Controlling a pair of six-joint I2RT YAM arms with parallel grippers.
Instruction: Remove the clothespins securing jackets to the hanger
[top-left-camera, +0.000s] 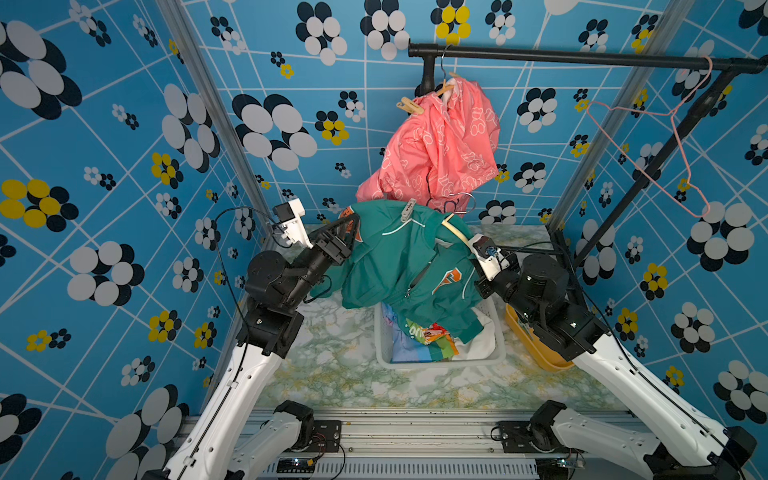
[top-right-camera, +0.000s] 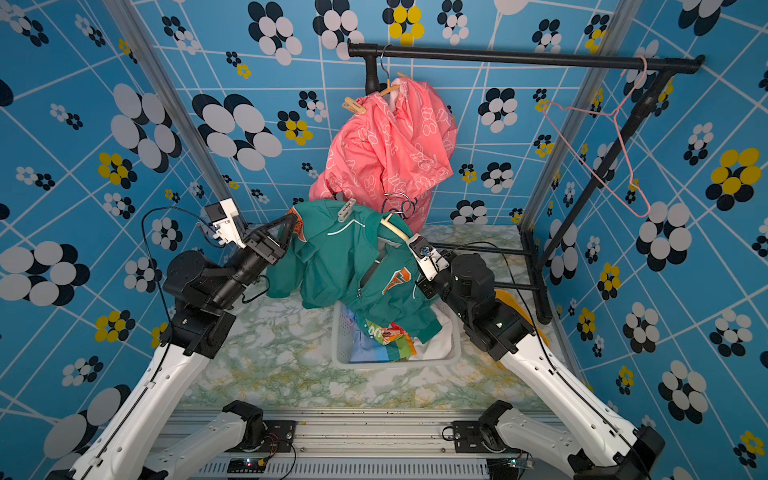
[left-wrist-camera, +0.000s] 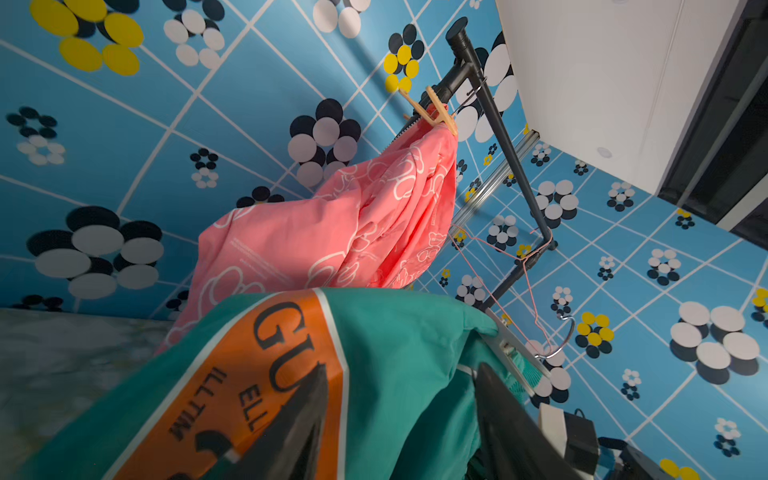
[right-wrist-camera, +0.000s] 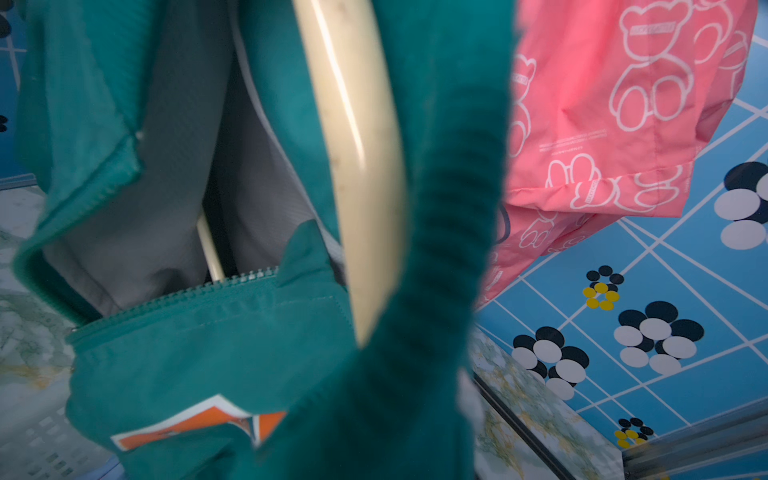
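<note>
The green jacket (top-left-camera: 392, 256) hangs over a cream hanger (top-left-camera: 457, 229), low above the table. A grey clothespin (top-left-camera: 409, 209) clips its upper edge; the left wrist view shows this grey clothespin (left-wrist-camera: 512, 356) on the cloth at right. My left gripper (top-left-camera: 353, 217) is at the orange-patched left shoulder; in the left wrist view its blurred fingers (left-wrist-camera: 308, 424) stand apart before the green cloth. My right gripper (top-left-camera: 477, 268) is shut on the jacket by the hanger's right end, its fingertips hidden by cloth. A wooden clothespin (top-left-camera: 410, 105) sits on the pink jacket (top-left-camera: 436, 152).
The pink jacket hangs close behind on the black rail (top-left-camera: 576, 57). Beneath the green jacket stands a white basket (top-left-camera: 384, 352) of clothes, with a yellow bin (top-left-camera: 540, 352) to its right. An empty pink hanger (top-left-camera: 676, 116) hangs at the far right.
</note>
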